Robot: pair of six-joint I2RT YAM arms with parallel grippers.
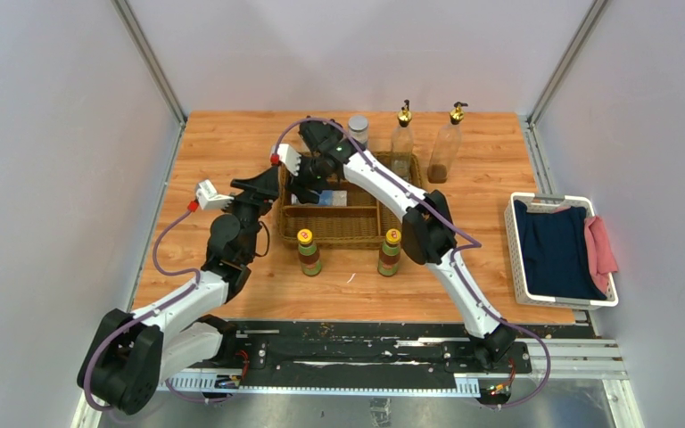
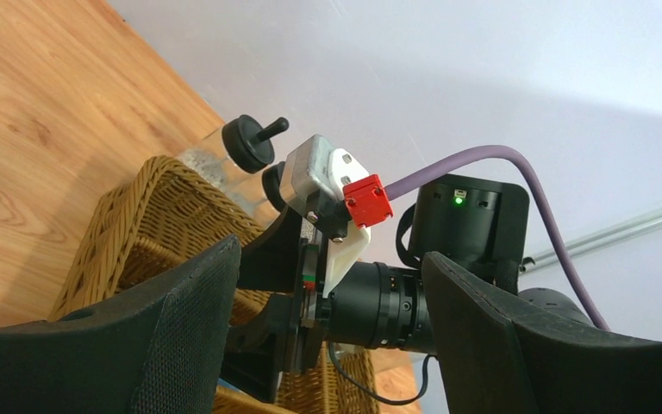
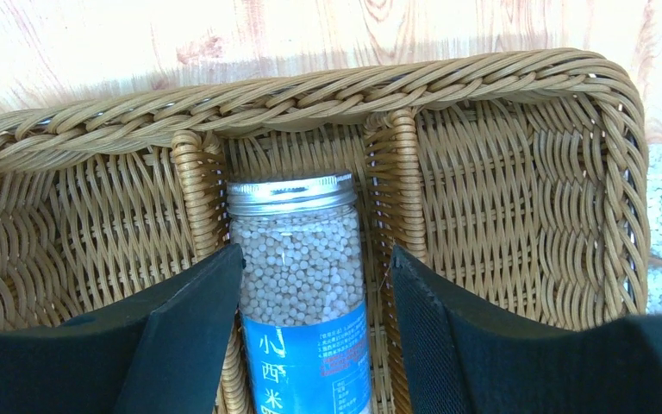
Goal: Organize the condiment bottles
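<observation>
A wicker basket (image 1: pixel 339 234) with compartments holds a blue-labelled jar (image 3: pixel 302 276) with silver lid, lying in a middle compartment. My open right gripper is over that jar, fingers either side. My left gripper (image 1: pixel 257 187) hangs left of the basket, open with nothing visible between its fingers; its wrist view shows the right gripper in front of it. Two green bottles with yellow caps (image 1: pixel 309 254) (image 1: pixel 390 254) stand at the basket's front. A silver-lidded jar (image 1: pixel 358 131) and two pump bottles (image 1: pixel 402 143) (image 1: pixel 446 147) are at the back.
A white laundry basket (image 1: pixel 524 290) with navy and pink cloths stands at the right. The left back and front of the wooden table (image 1: pixel 446 276) have free room. The two arms are close together at the wicker basket's left.
</observation>
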